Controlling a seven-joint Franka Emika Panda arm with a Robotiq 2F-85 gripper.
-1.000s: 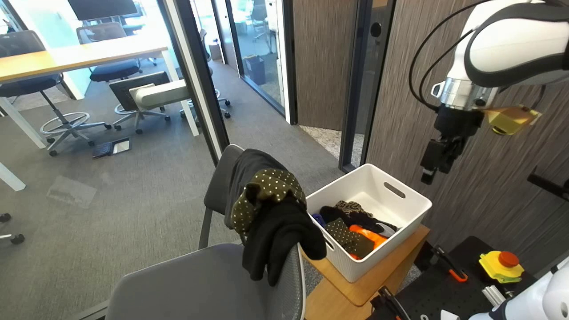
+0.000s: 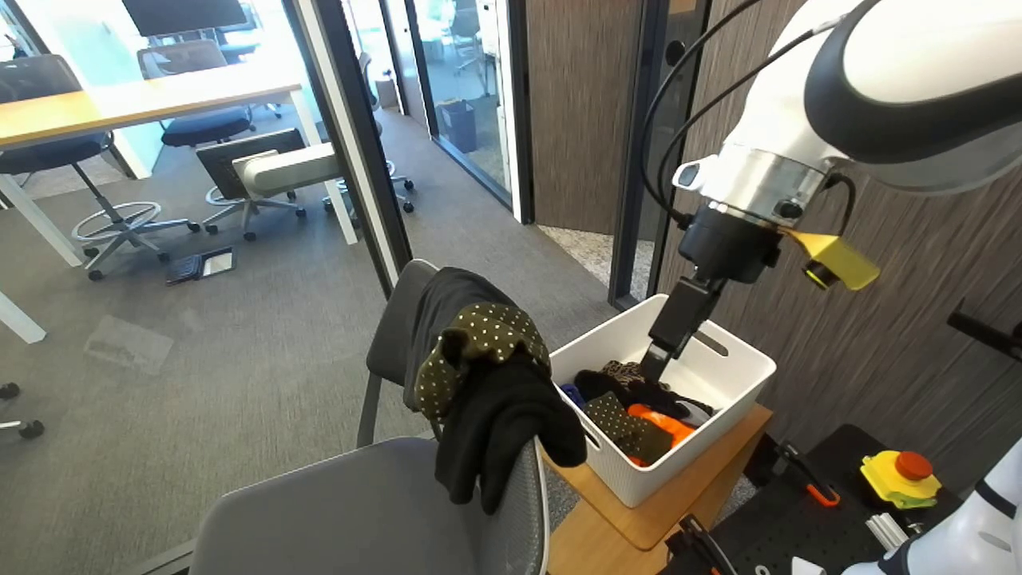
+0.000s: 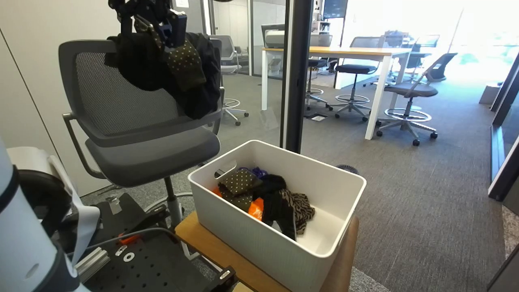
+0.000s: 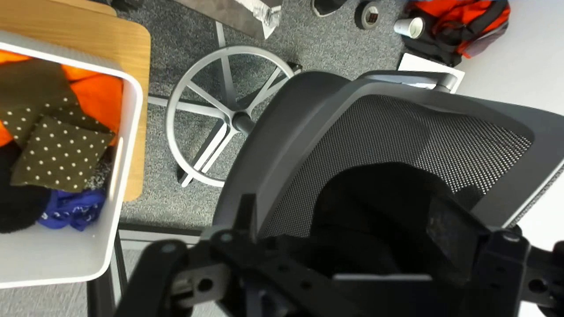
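Observation:
My gripper points down in exterior view 1, its tip overlapping the white bin in the picture. From exterior view 2 the gripper appears in front of the black cloth and dotted olive cloth on the chair back. In the wrist view the gripper has its fingers wide apart, with black cloth on the chair mesh beyond them. No hold on cloth shows; whether the fingers touch it I cannot tell. Dotted olive, orange, blue and black clothes lie in the bin.
The grey chair stands beside the wooden stand under the bin. A black perforated board with tools lies close to the robot base. One end of the bin's floor is bare.
My arm has moved left and lower in exterior view 1, from beside the wall to overlapping the bin in the picture. The clothes, bin and chair look unchanged.

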